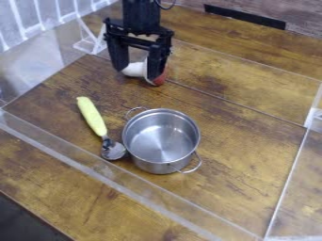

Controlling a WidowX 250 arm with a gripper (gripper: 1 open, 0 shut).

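My black gripper (138,58) is open, held over the back left of the wooden surface, above a white object with a red part (149,76) that it partly hides. A steel pot (161,141) with two side handles sits in the middle front. Left of it lies a pale yellow-green elongated item (90,115), with a metal utensil (111,148) at its lower end, beside the pot.
Clear low walls edge the wooden surface (246,122) at the front, left and right. The right half and the back right are free. A white frame stands at the back left.
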